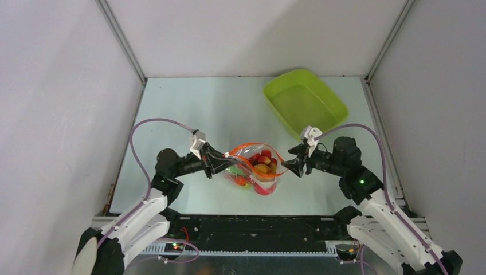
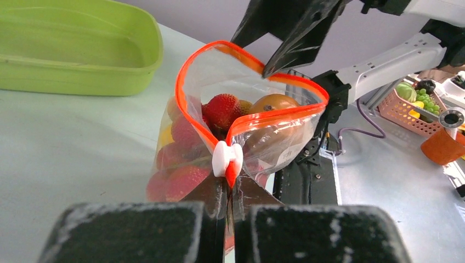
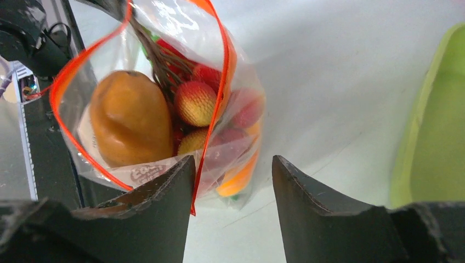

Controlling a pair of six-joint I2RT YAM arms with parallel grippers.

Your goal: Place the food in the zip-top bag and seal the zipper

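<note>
A clear zip bag (image 1: pixel 258 175) with an orange zipper rim and white slider (image 2: pixel 225 159) stands open at the table's centre, holding red lychee-like fruits (image 3: pixel 194 104), a brown oval fruit (image 3: pixel 129 118) and other produce. My left gripper is shut on the bag's corner just below the slider. My right gripper stands open at the bag's opposite side; in the right wrist view the orange rim crosses near its left finger, partly between the fingers.
A green bin (image 1: pixel 304 100) sits at the back right, empty. The table (image 1: pixel 189 103) is clear at the back left and around the bag.
</note>
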